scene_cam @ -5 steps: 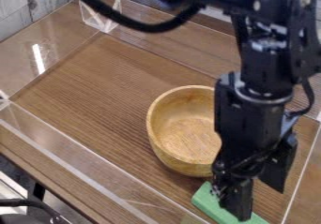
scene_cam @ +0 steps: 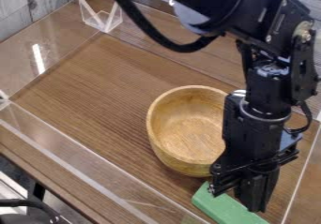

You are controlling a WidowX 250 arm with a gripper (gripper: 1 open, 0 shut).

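Note:
My black gripper (scene_cam: 251,176) hangs low at the right, its lower end over a green rectangular block (scene_cam: 222,205) at the bottom edge of the view. It looks shut, with nothing visible between its fingers. A tan round bowl (scene_cam: 175,125) sits just left of it on the wooden table, its right part partly hidden behind the gripper.
The wooden table (scene_cam: 88,97) is clear to the left of the bowl. A clear plastic piece (scene_cam: 103,14) stands at the far upper left. A transparent edge strip runs along the near left, with cables beyond the table's edge.
My gripper has shifted slightly right and changed angle, showing more of the table behind it at upper right. The bowl and green block look unmoved.

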